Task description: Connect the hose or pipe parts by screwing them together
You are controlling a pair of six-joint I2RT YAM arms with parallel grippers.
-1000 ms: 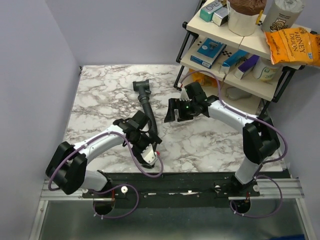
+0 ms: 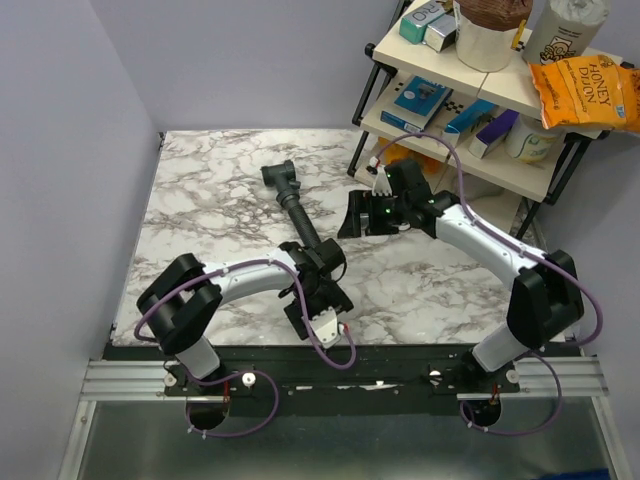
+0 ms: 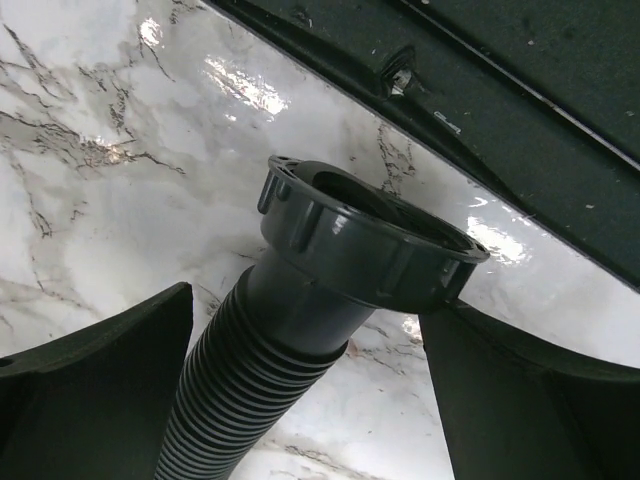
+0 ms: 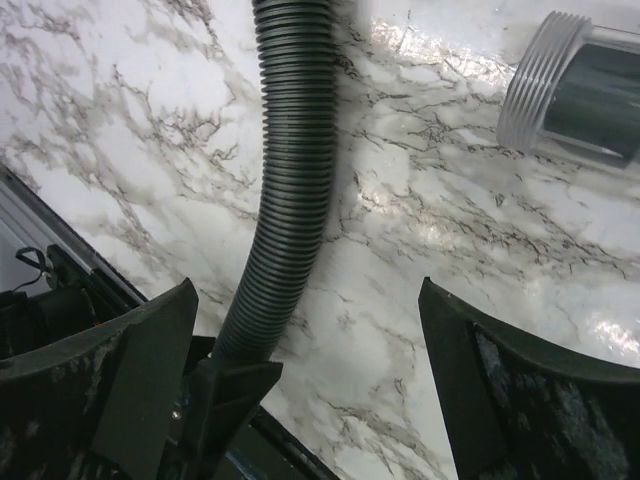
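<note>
A black corrugated hose (image 4: pixel 290 180) with an elbow fitting (image 2: pixel 282 175) at its back end runs toward the front of the marble table. In the left wrist view its near end carries a ribbed collar (image 3: pixel 355 250); my left gripper is open around it, the collar just beyond the fingertips. My right gripper stands open to the right of the hose, nothing between its fingers. A clear threaded tube with a dark inside (image 4: pixel 590 100) lies at the right of the right wrist view, largely hidden by the arm from above.
A shelf rack (image 2: pixel 480 170) with boxes, jars and an orange bag (image 2: pixel 585 90) stands at the back right. The left of the table (image 2: pixel 190 200) is clear. A dark rail (image 3: pixel 530 90) runs along the front edge.
My left gripper has moved forward and right along the hose. My right arm is further right than a second ago.
</note>
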